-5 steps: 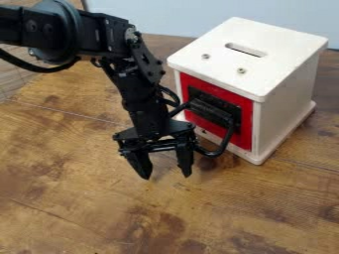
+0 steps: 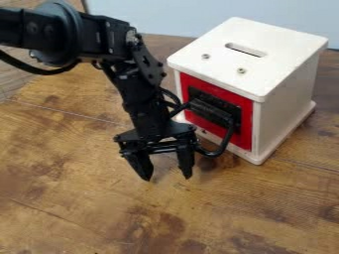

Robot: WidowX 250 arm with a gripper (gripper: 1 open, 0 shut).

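Observation:
My black gripper [image 2: 166,169] hangs low over the wooden table [image 2: 106,218], its two fingers pointing down and apart with nothing between them. To its right and behind it stands a white box [image 2: 283,99] with a slot and two small studs on top. The box's front has a red panel [image 2: 240,143] holding a black fitting, partly hidden behind my arm and its cables. Whether the fingertips touch the table is hard to tell.
The table is bare to the front and left of my gripper. A pale wall [image 2: 199,12] runs along the back.

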